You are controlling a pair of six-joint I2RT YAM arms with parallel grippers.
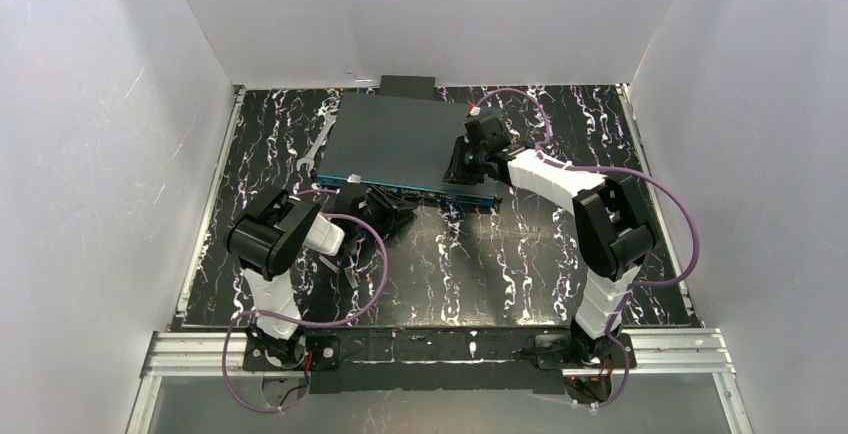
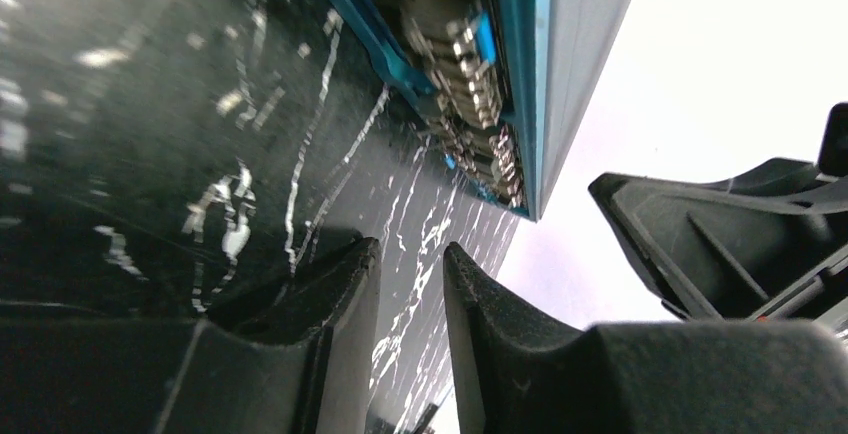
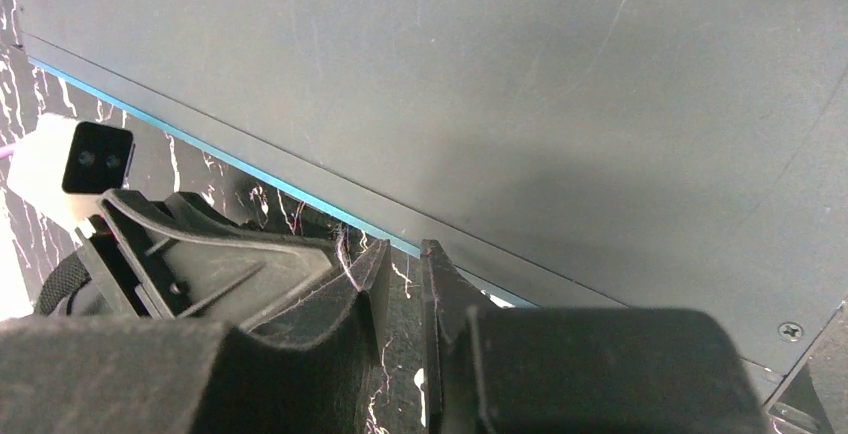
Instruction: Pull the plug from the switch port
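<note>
The switch (image 1: 400,141) is a flat grey box with a blue front edge, lying across the back of the table. Its front shows a row of metal ports (image 2: 470,74) in the left wrist view. No plug can be made out for certain. My left gripper is low in front of the switch, partly open, with an empty gap between its fingertips and apart from the ports. Over the switch's front right part is my right gripper, its fingers a little open and nothing showing between them.
A wrench (image 1: 317,142) lies left of the switch. Small loose pieces (image 1: 352,279) are on the marble-patterned table near the left arm. Purple cables (image 1: 690,224) loop along both arms. Free room lies in the front middle and right of the table.
</note>
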